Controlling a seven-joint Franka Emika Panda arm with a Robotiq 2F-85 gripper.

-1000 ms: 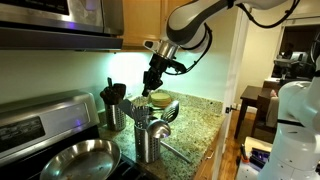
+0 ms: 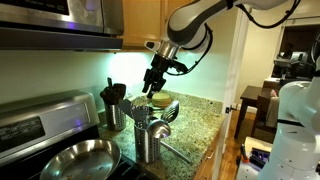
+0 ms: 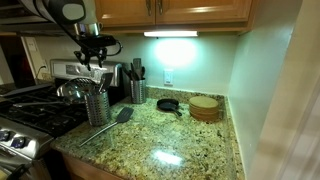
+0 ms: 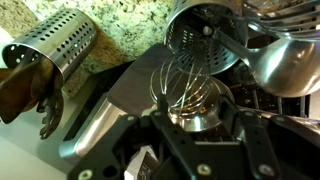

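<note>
My gripper (image 2: 149, 87) hangs above the perforated metal utensil holder (image 2: 147, 145) on the counter, pointing down. In the wrist view the gripper's fingers (image 4: 229, 108) stand apart. Wire loops of a whisk (image 4: 180, 85) show in and just beyond the gap between them, near the rim of the holder (image 4: 190, 35); whether the fingers touch the wires is unclear. A steel ladle (image 4: 285, 68) leans out of the same holder, and other metal utensils stand around it.
Behind stands a second perforated holder (image 3: 138, 91) with dark utensils. A spatula (image 3: 123, 116) lies on the counter. A black pan (image 3: 169, 105) and stacked tan plates (image 3: 206, 108) sit farther right. A large pan (image 2: 82, 163) rests on the stove. Front counter is clear.
The arm stays almost in place above the holder, with at most a slight shift of the gripper. The utensils and pans look unmoved.
</note>
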